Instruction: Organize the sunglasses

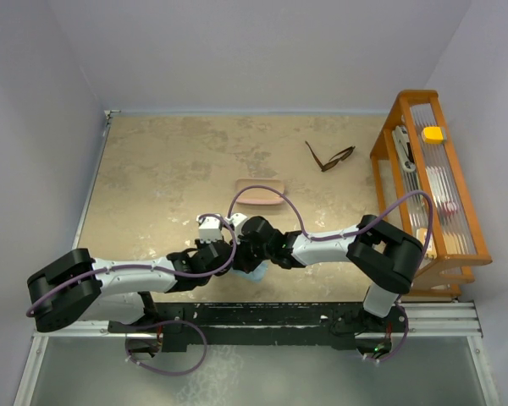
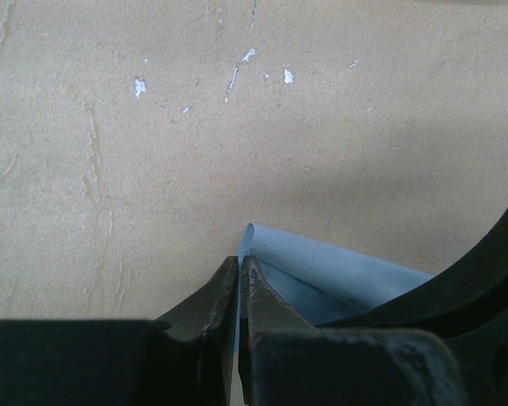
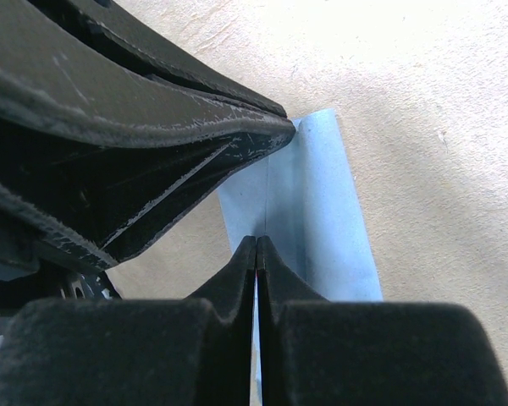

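Note:
Dark sunglasses (image 1: 326,161) lie on the table at the upper right, beside the wooden rack, with a beige-pink case (image 1: 259,194) left of them and lower. Both arms meet low at the front middle over a light blue cloth (image 3: 330,211) on the table. My left gripper is shut, its tips at the cloth's folded edge; whether cloth is pinched is unclear. My right gripper is shut with its tips on the cloth, close beside the other gripper; nothing clearly shows between its fingers.
A wooden rack (image 1: 457,199) holding a yellow item (image 1: 433,134) and other objects stands along the right side. The back left of the table (image 1: 157,161) is clear.

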